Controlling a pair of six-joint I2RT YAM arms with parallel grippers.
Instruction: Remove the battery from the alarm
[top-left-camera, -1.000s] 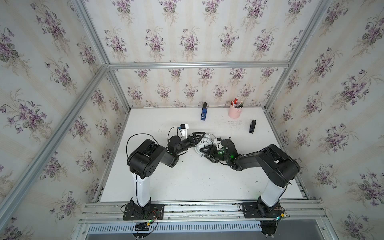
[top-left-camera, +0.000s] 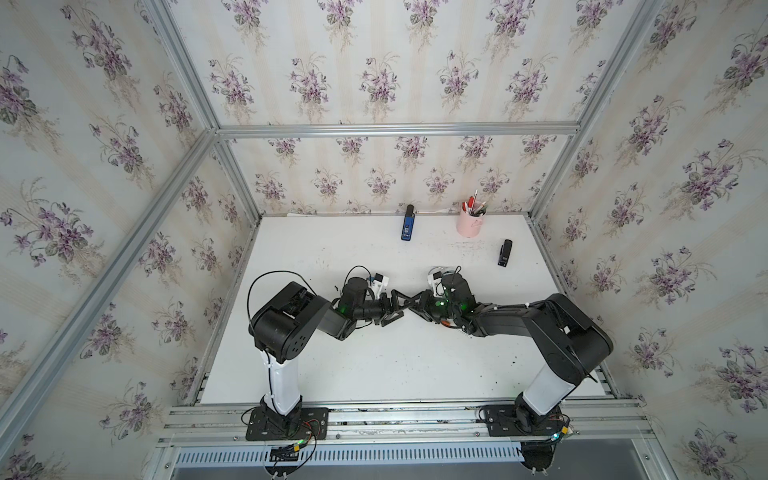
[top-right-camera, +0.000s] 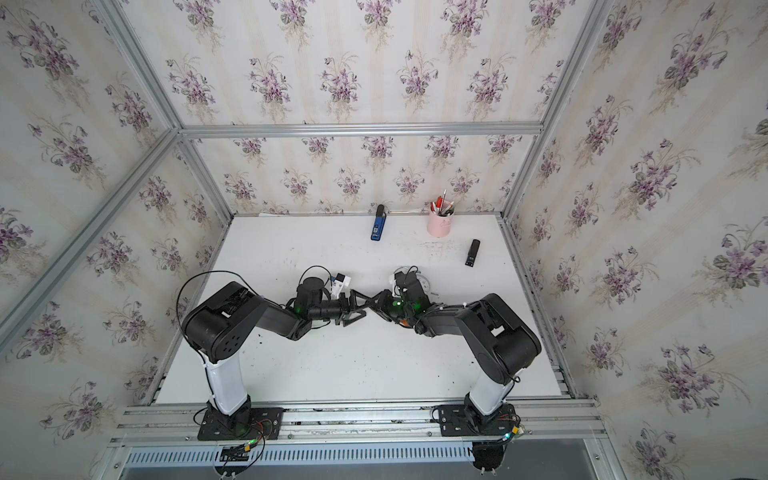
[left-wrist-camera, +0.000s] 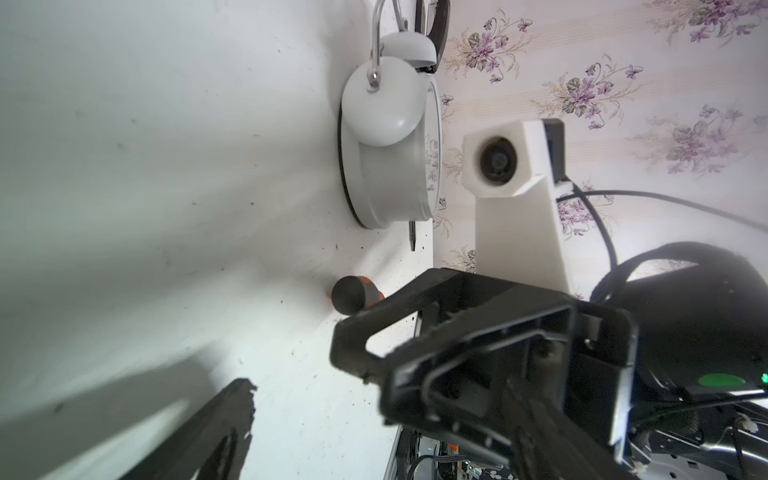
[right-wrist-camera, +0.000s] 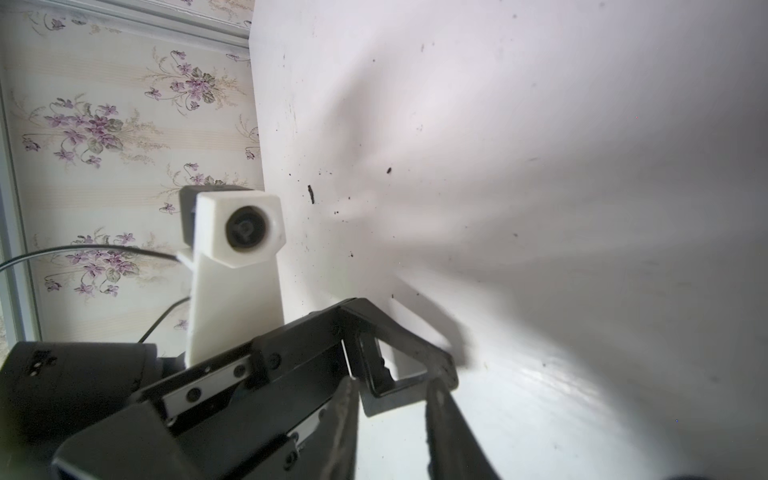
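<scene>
In the left wrist view the white twin-bell alarm clock (left-wrist-camera: 400, 188) rests on the table, its two bells and handle toward the top. Near it on the tabletop is a small dark cylinder with orange patches, which is the handle of a screwdriver. From above, my right gripper and wrist cover most of both. My left gripper is open, its fingers wide apart and empty. Right in front of it, nearly meeting it in the top views, is my right gripper, part open with only bare table showing between its fingertips.
A blue device (top-left-camera: 408, 224), a pink cup (top-left-camera: 469, 224) holding pens, and a black object (top-left-camera: 505, 253) stand toward the back. The white table (top-left-camera: 384, 368) is clear in front of the arms and at left. The two grippers crowd each other at the centre.
The clock face, visible between my grippers before, is now mostly hidden behind the right gripper, farther right. My left gripper has come toward the front; the right has shifted slightly. An orange patch now shows below it.
</scene>
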